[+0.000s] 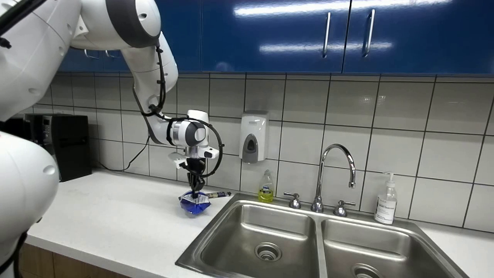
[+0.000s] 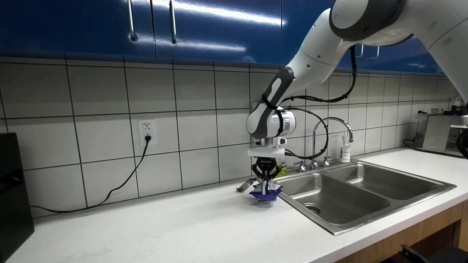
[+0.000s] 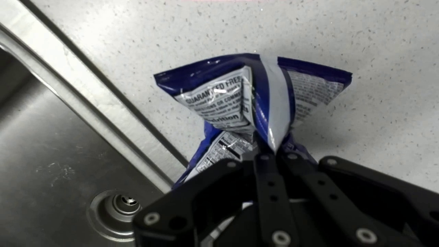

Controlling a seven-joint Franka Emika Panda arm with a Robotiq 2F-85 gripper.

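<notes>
Pinched between the fingertips of my gripper is a blue snack bag, creased upward in the middle with its printed back showing. In exterior view 1 the blue bag hangs under the gripper, seemingly just above the counter. The second exterior view has the bag left of the sink, below the downward-pointing gripper. The lower part of the bag is partly hidden by the fingers in the wrist view.
A dark printed tube or wrapper lies behind the bag by the wall. The double sink is close on the right, with a faucet, yellow soap bottle and pump bottle behind. Counter to the left is clear.
</notes>
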